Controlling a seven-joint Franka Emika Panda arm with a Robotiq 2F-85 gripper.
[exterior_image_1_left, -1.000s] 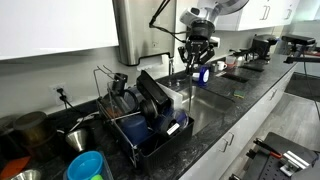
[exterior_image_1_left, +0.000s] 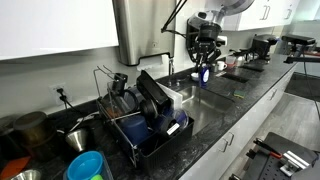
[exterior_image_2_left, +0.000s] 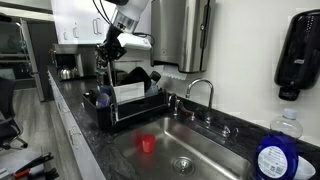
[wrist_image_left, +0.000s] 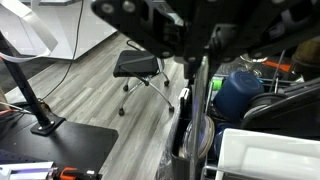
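Note:
In the wrist view my gripper is shut on a long, thin, pale object (wrist_image_left: 197, 135) that extends down the picture, seen almost edge-on. Its full shape cannot be told. Exterior view 2 has the gripper (exterior_image_2_left: 110, 50) above the dish rack's left end, fingers pointing down. From the other side, the gripper (exterior_image_1_left: 194, 62) appears high over the counter, beyond the rack. The black dish rack (exterior_image_1_left: 160, 150) is filled with dark pans and other dishes. A dark blue cup (wrist_image_left: 235, 95) and a white tray (wrist_image_left: 275, 153) sit in it, close to the held object.
Beside the rack is the steel sink (exterior_image_2_left: 210, 160), with a red cup (exterior_image_2_left: 148, 143) in its basin. A tall faucet (exterior_image_2_left: 210, 98) rises behind. A soap bottle (exterior_image_2_left: 277, 150) stands at the right. Pots and a blue bowl (exterior_image_1_left: 88, 166) occupy the near counter.
The arm and gripper have shifted slightly to the right in exterior view 1. The rack and the things on the counter look unmoved.

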